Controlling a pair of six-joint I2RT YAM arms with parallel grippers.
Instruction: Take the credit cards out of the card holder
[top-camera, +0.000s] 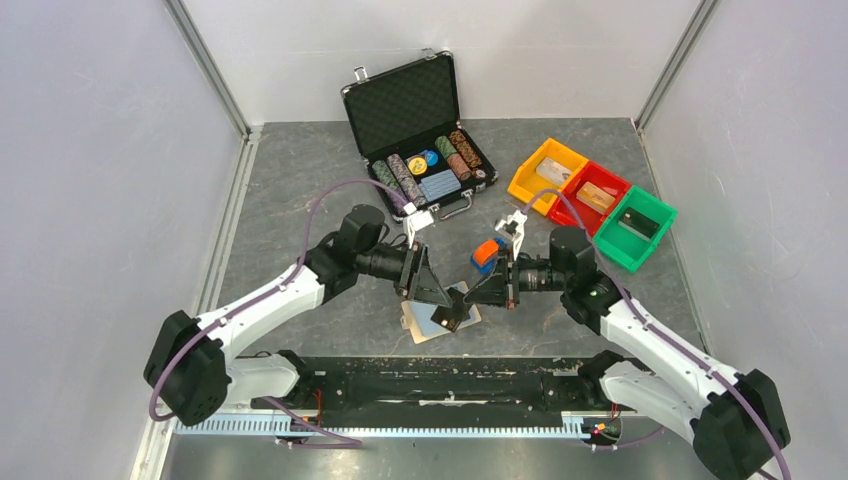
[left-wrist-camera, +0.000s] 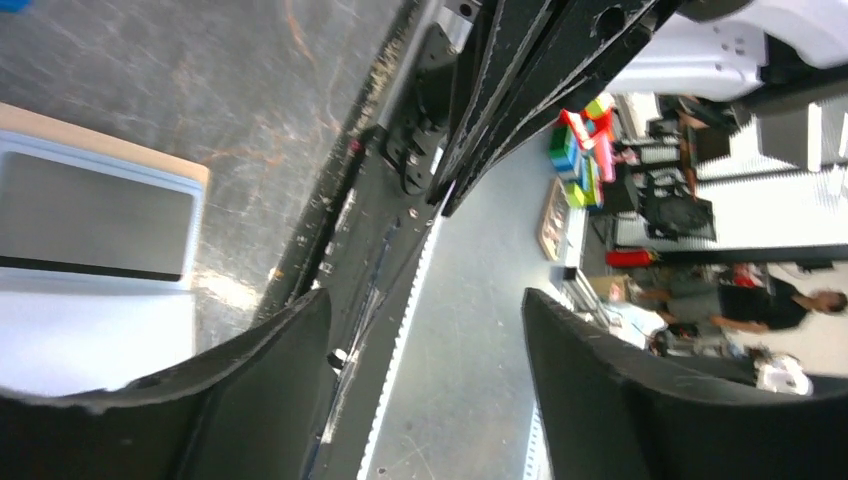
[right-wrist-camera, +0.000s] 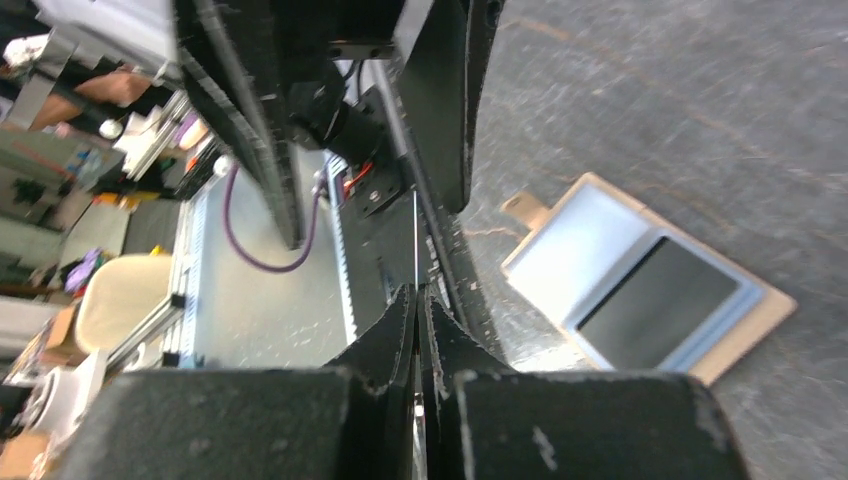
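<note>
A black card (top-camera: 451, 319) hangs over the table, with my right gripper (top-camera: 468, 301) shut on its edge. In the right wrist view the card (right-wrist-camera: 416, 240) appears as a thin edge-on line rising from the closed fingertips. My left gripper is open around the card's other side, its fingers (left-wrist-camera: 290, 340) apart. Beneath lies the tan-edged holder (right-wrist-camera: 535, 287) with a pale-blue surface, open on the table. A dark rectangle (right-wrist-camera: 657, 304) lies on one half of it; from above, the arms and card partly cover the holder (top-camera: 428, 327).
Behind stands an open black case (top-camera: 405, 105) of poker chips. Yellow (top-camera: 524, 181), red and green bins sit at the back right. A small orange-and-blue object (top-camera: 486, 254) lies near the right gripper. The table's front edge is close to both grippers.
</note>
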